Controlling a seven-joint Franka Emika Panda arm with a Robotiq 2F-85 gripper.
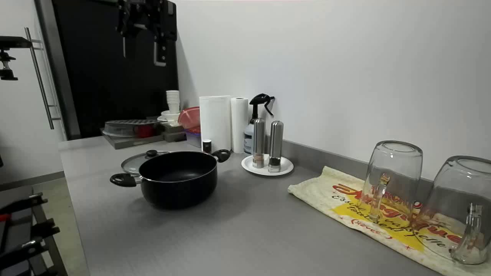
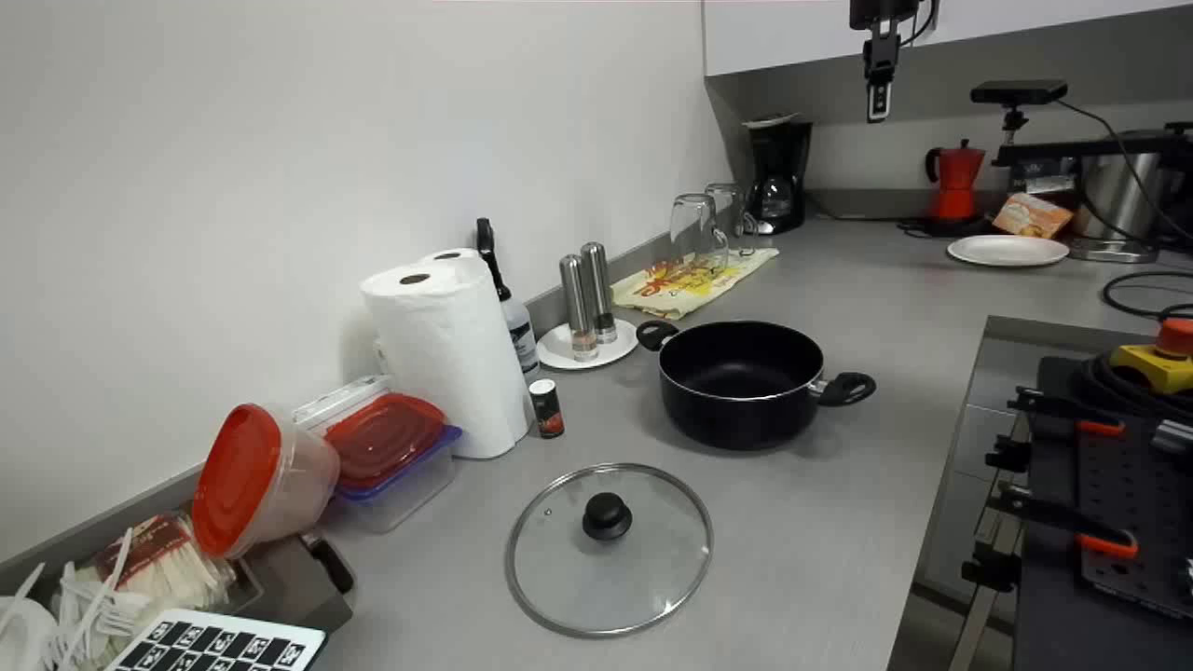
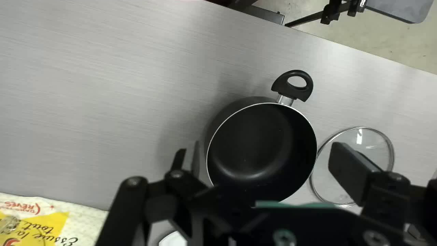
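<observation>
My gripper hangs high above the counter, its two fingers spread wide with nothing between them. Seen from the wrist, the open gripper is over a black two-handled pot, which looks empty inside. That pot stands upright on the counter. A glass lid with a black knob lies flat on the counter beside it, apart from the pot. From the first exterior side, the lid is partly hidden behind the pot.
Two metal grinders stand on a white plate near the wall. Upturned glass mugs rest on a printed cloth. Paper rolls, a small jar and plastic containers line the wall. Bare counter lies beside the pot.
</observation>
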